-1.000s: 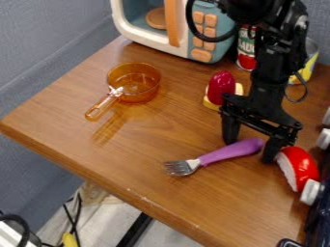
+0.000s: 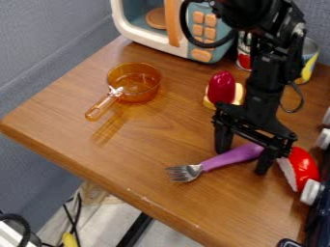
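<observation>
My black gripper (image 2: pixel 242 159) is low over the table's right side, its two fingers straddling the purple handle of a fork (image 2: pixel 219 161). The fork's metal tines point left toward the front of the table. Whether the fingers press on the handle is unclear. Just behind the gripper, a red object on a yellow base (image 2: pixel 222 89) stands upright.
An amber toy pot (image 2: pixel 133 82) is at the left of the wooden table (image 2: pixel 77 135). A toy microwave (image 2: pixel 165 24) and cans (image 2: pixel 307 60) are at the back. A red-and-white piece of toy food and dark items crowd the right edge. The front-middle is clear.
The gripper has shifted a little around the fork handle over the last second. The fork looks nearly unmoved.
</observation>
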